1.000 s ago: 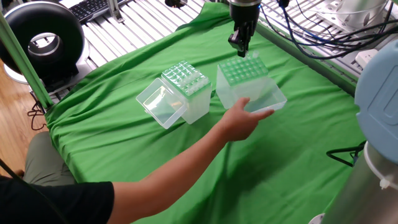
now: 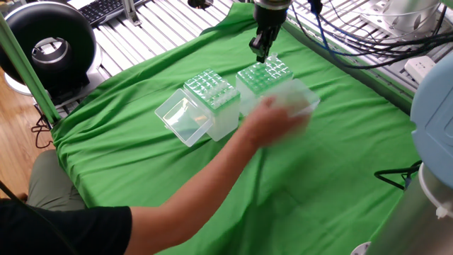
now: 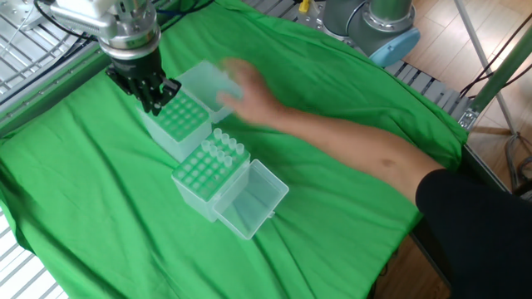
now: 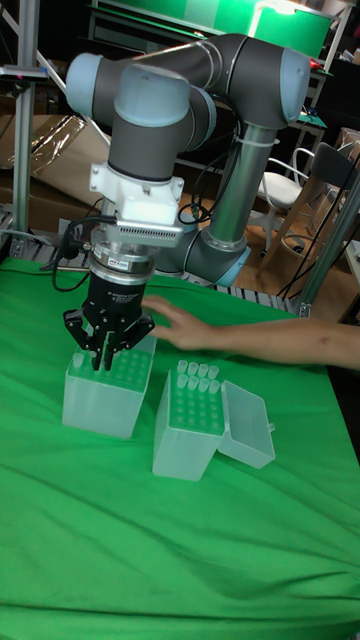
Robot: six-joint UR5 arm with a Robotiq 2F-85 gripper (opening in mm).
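Observation:
My gripper (image 4: 110, 365) points down over a clear tip box (image 4: 98, 411) with a green top. Its dark fingertips are close together at the top of this box; whether they touch it, or hold anything, is not clear. A pale tip (image 4: 78, 361) stands near one corner of the box. Beside it is a second tip box (image 4: 186, 448), holding several clear tips (image 4: 197, 375) in rows at one end, with its lid (image 4: 250, 427) hanging open. A person's hand (image 3: 249, 95), blurred, is at the open lid (image 3: 204, 83) of the first box.
The person's bare forearm (image 2: 205, 177) reaches across the green cloth (image 2: 311, 191) close to both boxes. Cables (image 2: 368, 49) run along the back beside the arm. Cloth in front of the boxes lies clear, though wrinkled.
In exterior view 1 my gripper has moved left and slightly down. The box beneath it has shifted left and up, closer to the other box. The hand and lid have moved too and now blur.

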